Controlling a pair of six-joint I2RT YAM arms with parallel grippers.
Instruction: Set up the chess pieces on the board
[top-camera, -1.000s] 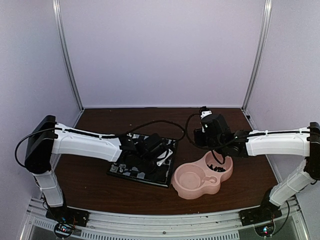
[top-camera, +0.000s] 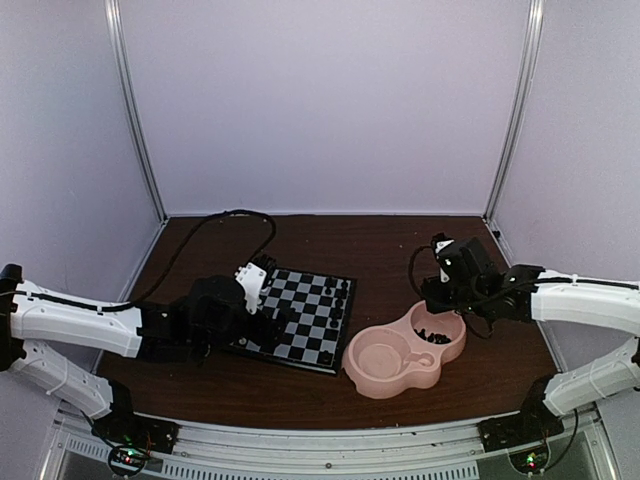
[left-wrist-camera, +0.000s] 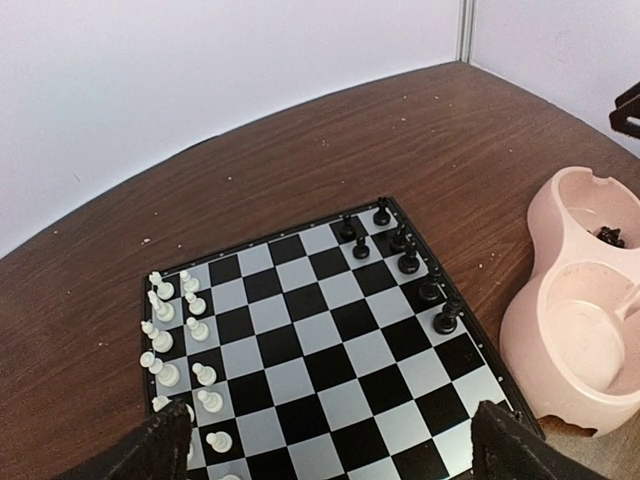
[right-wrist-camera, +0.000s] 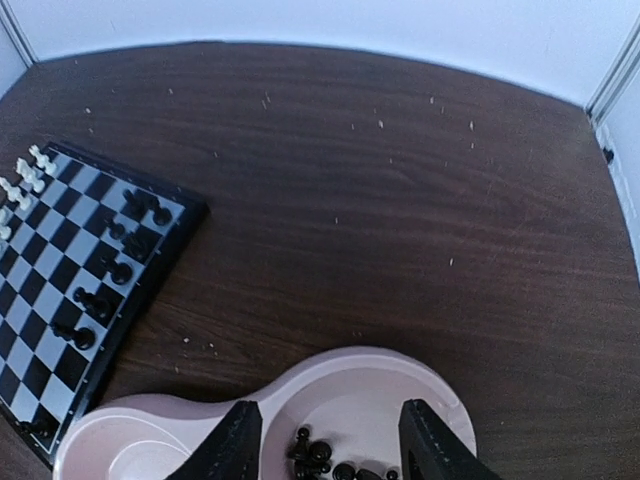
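Note:
The chessboard (left-wrist-camera: 300, 380) lies on the table, white pieces (left-wrist-camera: 165, 374) standing in two rows along one side. Several black pieces (left-wrist-camera: 409, 262) stand near the opposite edge, with empty squares among them. More black pieces (right-wrist-camera: 319, 452) lie in a heap in one bowl of the pink tray (top-camera: 385, 387). Above the board, my left gripper is open, its fingers wide apart and empty. My right gripper is over the tray's bowl, its fingers apart with no piece held; the heap shows below and between them.
The tray's nearer round bowl (left-wrist-camera: 590, 325) is empty and sits close beside the board's edge. Bare tabletop (right-wrist-camera: 330, 220) stretches behind board and tray to the back wall.
My left arm has drawn back leftward from the board's black side. My right arm has shifted right, and its gripper has come down towards the bowl of pieces.

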